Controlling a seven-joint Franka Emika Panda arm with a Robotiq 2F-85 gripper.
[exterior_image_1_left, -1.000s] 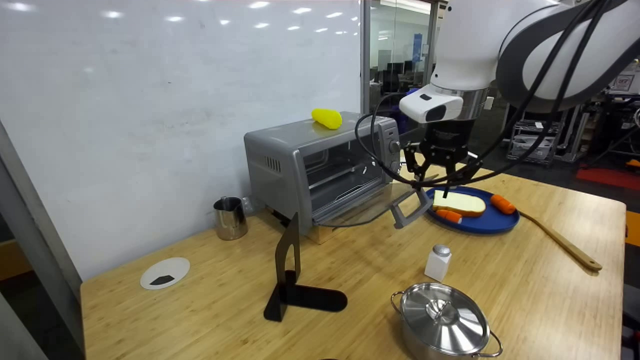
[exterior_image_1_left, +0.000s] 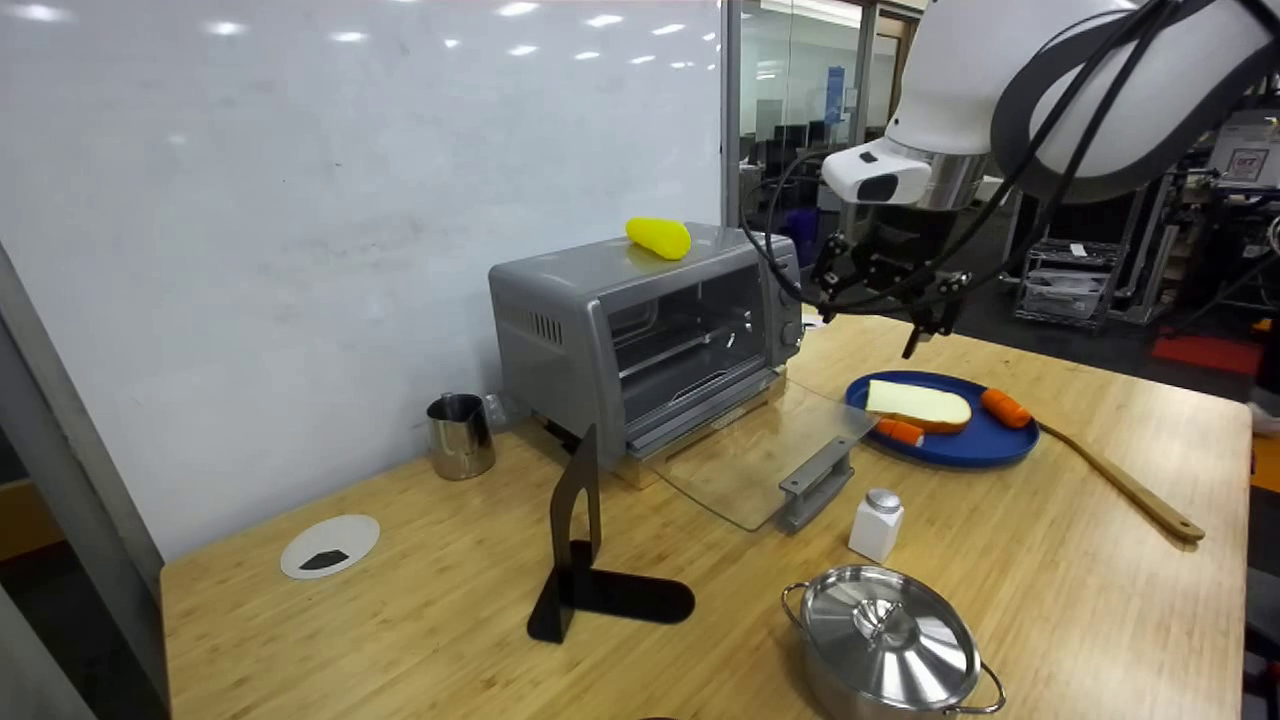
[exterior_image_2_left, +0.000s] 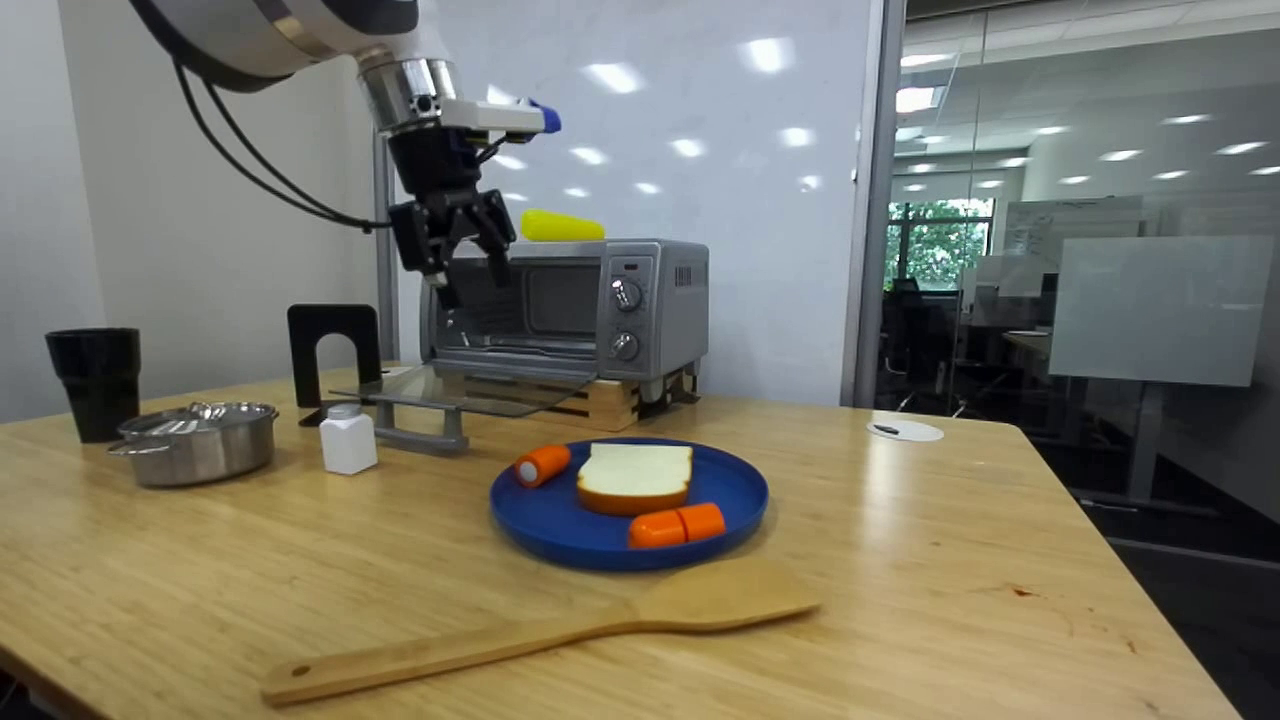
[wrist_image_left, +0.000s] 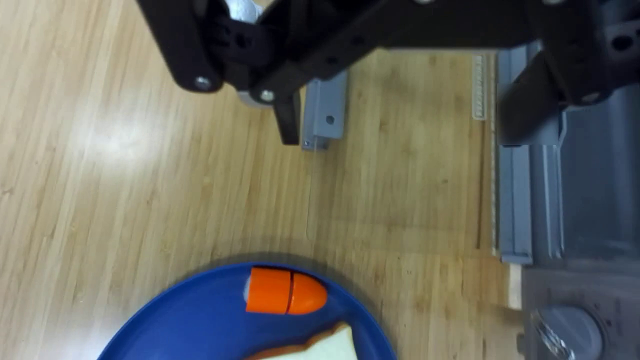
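Observation:
My gripper (exterior_image_1_left: 871, 329) hangs in the air near the oven's control side, its fingers apart and empty; in the wrist view the gripper spans the space over the lowered door. The grey toaster oven (exterior_image_2_left: 684, 300) stands open, and its glass door (exterior_image_1_left: 768, 450) lies almost level above the table. The door's grey handle (exterior_image_1_left: 818, 480) is below my fingers and not touched by them. On top of the oven rests a yellow object (exterior_image_1_left: 659, 236). Beside the door, a blue plate (exterior_image_2_left: 546, 542) carries a bread slice (exterior_image_2_left: 636, 470) and orange carrot pieces (exterior_image_2_left: 678, 526).
A white shaker (exterior_image_1_left: 877, 526) and a lidded pot (exterior_image_1_left: 888, 636) stand in front of the door. A wooden spatula (exterior_image_2_left: 708, 598) lies by the plate. Farther left are a black stand (exterior_image_1_left: 630, 596) and a metal cup (exterior_image_1_left: 461, 437). Table at the front right is clear.
The oven door has dropped from a partly raised slant to nearly level. My gripper has moved up and away from the handle. The yellow object has shifted slightly.

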